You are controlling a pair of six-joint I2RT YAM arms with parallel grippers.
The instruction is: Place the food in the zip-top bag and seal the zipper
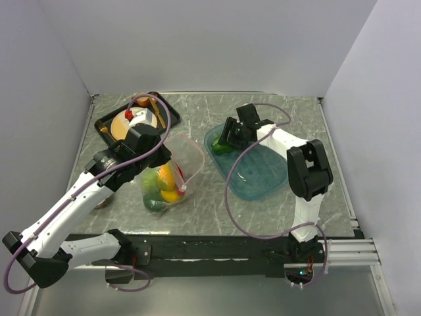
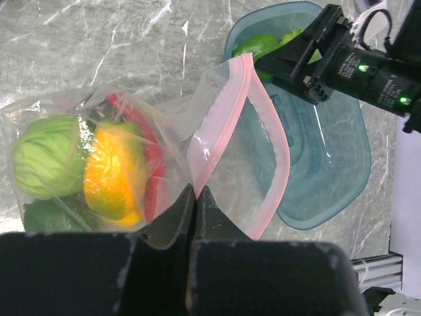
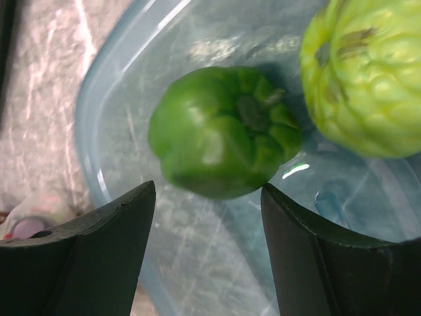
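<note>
The clear zip top bag (image 2: 217, 125) with a pink zipper edge lies on its side, its mouth spread toward the bin. My left gripper is shut at the bag's rim, pinching the thin edge. Inside the bag show a pale green round vegetable (image 2: 49, 157), a yellow-orange one (image 2: 115, 171), a red one (image 2: 154, 158) and a dark green one (image 2: 56, 214). A green bell pepper (image 3: 220, 131) rests in the bin, just ahead of my open right gripper; nothing sits between its fingers. Beside the pepper is a light green vegetable (image 3: 368, 79).
The blue-green bin (image 1: 256, 191) holds the two green vegetables at its far left; its near half is empty. At the back left stands a black tray (image 1: 172, 115) with a round board and toy pieces. Bare counter lies in front of the bag and bin.
</note>
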